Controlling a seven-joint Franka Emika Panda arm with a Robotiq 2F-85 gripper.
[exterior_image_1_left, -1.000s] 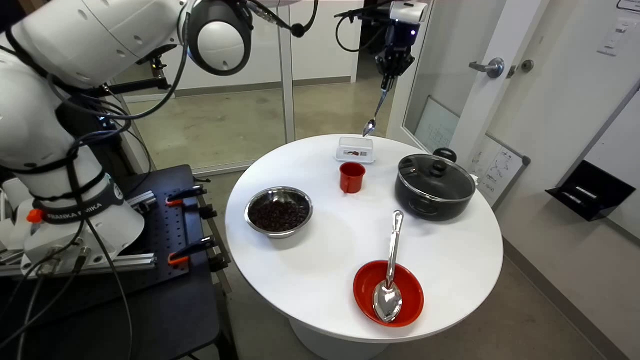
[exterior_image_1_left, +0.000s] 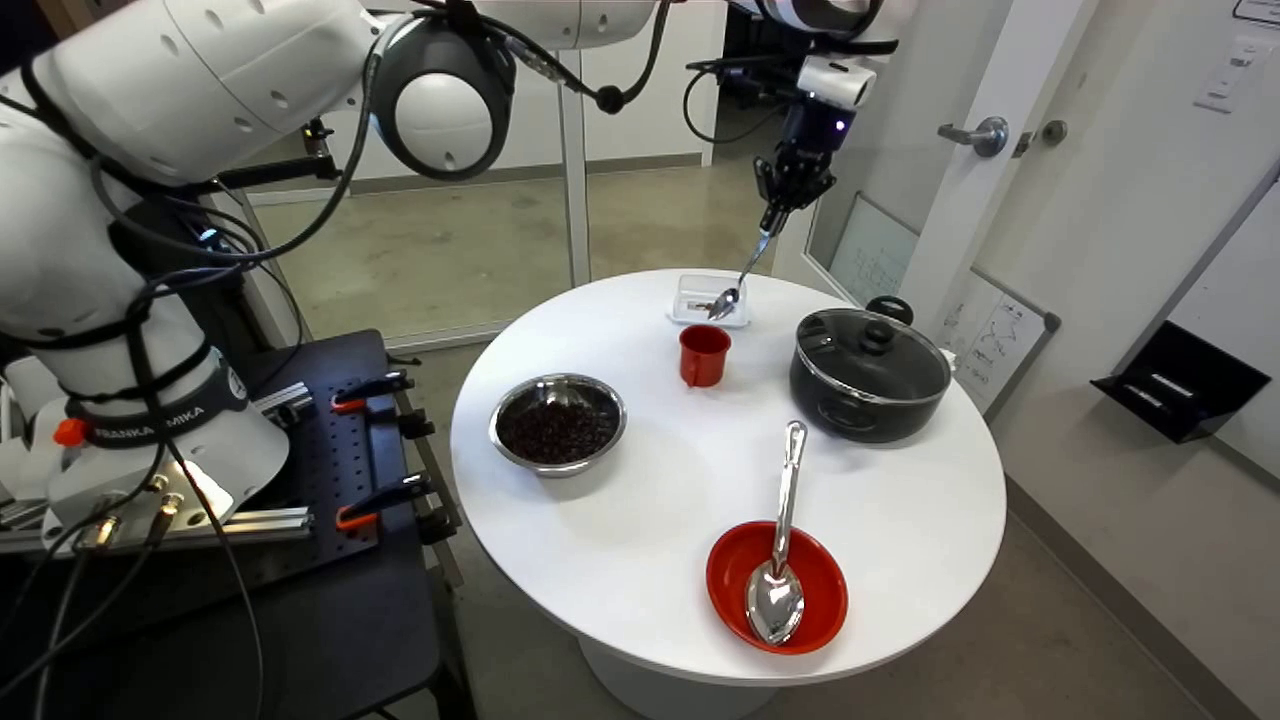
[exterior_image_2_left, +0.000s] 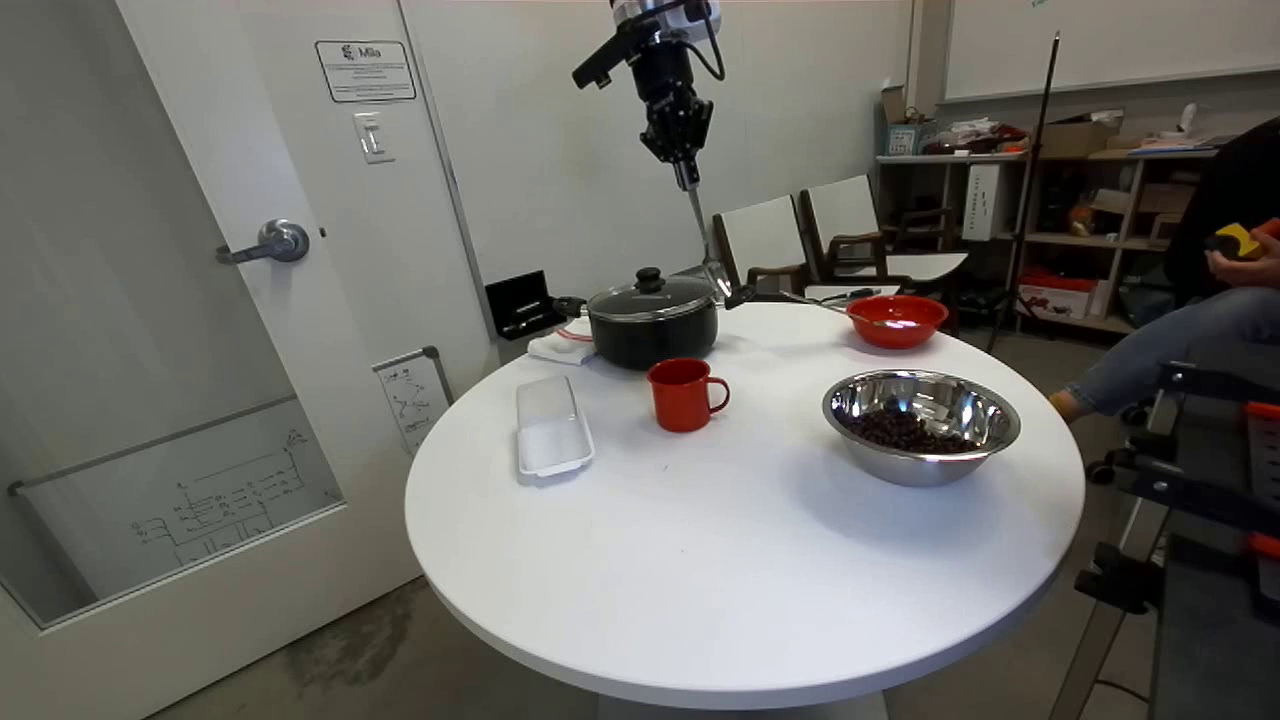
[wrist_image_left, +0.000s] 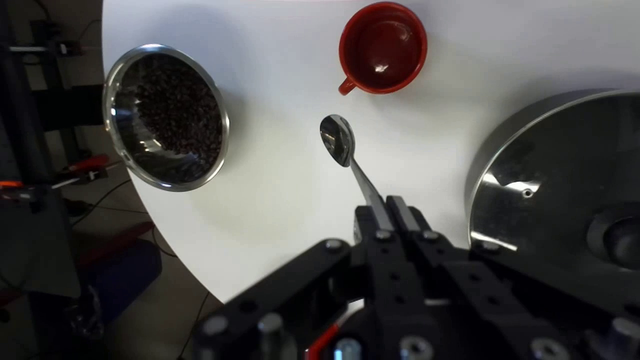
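My gripper (exterior_image_1_left: 775, 218) is shut on the handle of a metal spoon (exterior_image_1_left: 725, 304), which hangs down at a slant with its bowl lowest. In exterior view 1 the spoon's bowl overlaps the clear plastic container (exterior_image_1_left: 692, 311). Exterior view 2 shows the gripper (exterior_image_2_left: 686, 178) high above the table, with the spoon's bowl (exterior_image_2_left: 717, 278) seen by the pot's right side. In the wrist view, the handle runs up from between the fingers, and the spoon's bowl (wrist_image_left: 337, 139) appears below the red mug (wrist_image_left: 384, 48). Its exact height over the table is hard to judge.
A metal bowl of dark beans (exterior_image_1_left: 557, 422), a lidded black pot (exterior_image_1_left: 873, 372) and a red bowl (exterior_image_1_left: 734, 584) with a large serving spoon (exterior_image_1_left: 777, 594) stand on the round white table (exterior_image_1_left: 648, 516). Its front middle is clear.
In exterior view 1 my gripper and the spoon have come lower. The spoon leans more and its bowl now covers part of the clear container. The things on the table have stayed put.
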